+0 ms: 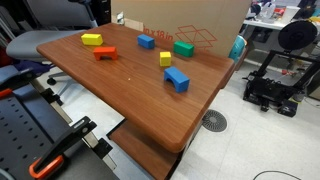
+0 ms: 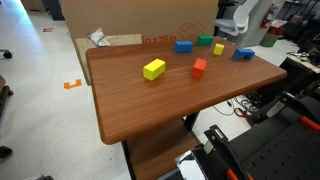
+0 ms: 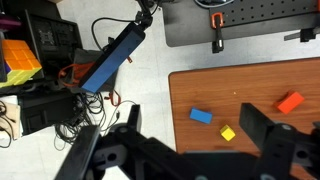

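Note:
Wide apart, the two black fingers [image 3: 125,135] of my open gripper show at the bottom of the wrist view, with nothing held. Far below them on the brown table lie a blue block [image 3: 201,116], a yellow block [image 3: 227,132] and a red block [image 3: 291,102]. Exterior view 1 shows a long yellow block [image 1: 92,39], a red arch [image 1: 106,53], a blue block [image 1: 147,41], a small yellow block [image 1: 165,59], a green block [image 1: 183,48] and a blue arch [image 1: 176,79], all apart. The gripper is not clearly seen in either exterior view.
The table [image 1: 150,105] is bare toward its near end, and in exterior view 2 its left part [image 2: 125,105] is clear. A large cardboard panel [image 2: 140,20] stands along one side. Beside the table is a dark bench [image 1: 30,135].

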